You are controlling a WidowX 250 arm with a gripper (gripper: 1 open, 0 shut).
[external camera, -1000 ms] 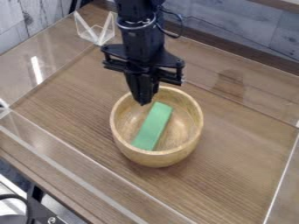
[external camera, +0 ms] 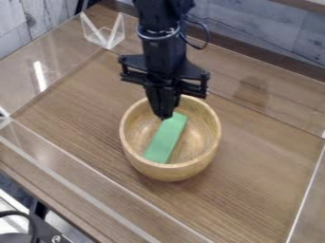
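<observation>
A black robot arm reaches down from the top centre, its gripper hanging just above the back rim of a beige round bowl. In the bowl lies an elongated green object, slanting from back right to front left. The fingertips are small and dark, and whether they are open or shut cannot be told.
The wooden table has free room left and right of the bowl. A clear plastic object is at the far left. A grey wall runs along the back. Dark cables or hardware sit at the bottom left corner.
The gripper and wrist have shifted slightly and turned a little. The bowl and green object look unchanged.
</observation>
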